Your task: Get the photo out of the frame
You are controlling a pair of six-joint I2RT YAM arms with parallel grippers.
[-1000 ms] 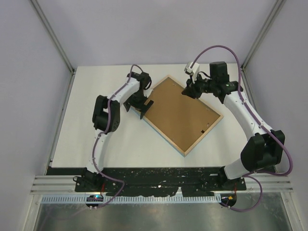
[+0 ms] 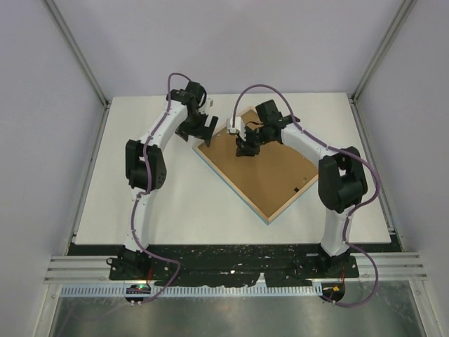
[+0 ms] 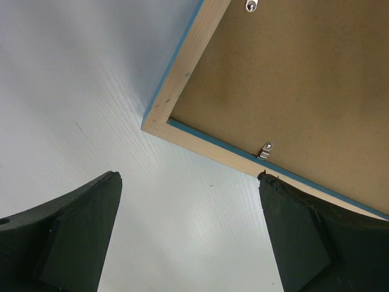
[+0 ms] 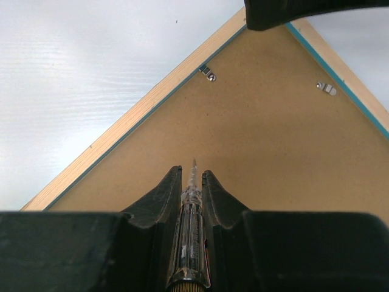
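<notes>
The picture frame [image 2: 238, 192], light wood with blue edges, lies back side up on the table, its brown backing board [image 2: 270, 175] still inside. Small metal clips sit along the inner edge; two clips show in the left wrist view, two clips in the right. Over the frame's left corner, my left gripper [image 2: 197, 136] stands open with nothing between its fingers. My right gripper [image 2: 243, 149] is shut on a slim pointed tool [image 4: 189, 237], held above the board near that corner. The photo is hidden.
White table [image 2: 175, 210] is bare to the left and in front of the frame. A dark finger [image 4: 292, 9] of the left gripper reaches into the top of the right wrist view, so both grippers are close together.
The right gripper has moved left across the board with its tool, towards the left corner. My left gripper has shifted slightly left and away from the robot. The frame has barely moved.
</notes>
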